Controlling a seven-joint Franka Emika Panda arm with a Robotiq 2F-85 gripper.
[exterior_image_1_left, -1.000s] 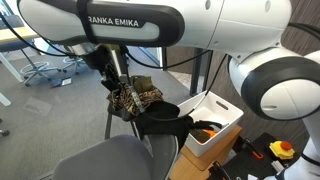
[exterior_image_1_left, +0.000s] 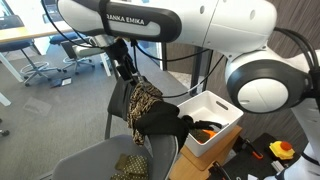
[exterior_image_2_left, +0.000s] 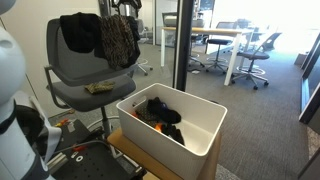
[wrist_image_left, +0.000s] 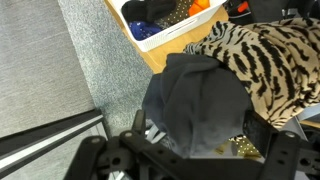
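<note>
My gripper is open above the chair's backrest, and nothing is clearly gripped between its fingers. In exterior view 1 the gripper (exterior_image_1_left: 128, 72) stands just over a leopard-print cloth (exterior_image_1_left: 144, 100) draped on the backrest. A black cloth (exterior_image_1_left: 165, 122) hangs beside it; in the wrist view this black cloth (wrist_image_left: 200, 100) lies below the fingers. A smaller olive patterned cloth (exterior_image_1_left: 131, 166) rests on the grey chair seat (exterior_image_1_left: 85, 163). The white bin (exterior_image_2_left: 200, 125) holds dark cloths (exterior_image_2_left: 158, 110) and something orange.
The bin stands on a wooden surface (exterior_image_2_left: 150, 157) beside the chair. A red and yellow button (exterior_image_1_left: 281, 150) is at the right in exterior view 1. Office chairs (exterior_image_2_left: 262, 60) and a desk (exterior_image_2_left: 210, 35) stand farther back; open floor lies between.
My gripper has risen from the backrest. The leopard-print cloth now hangs apart below it, and the olive patterned cloth shows on the seat, where bare grey showed before.
</note>
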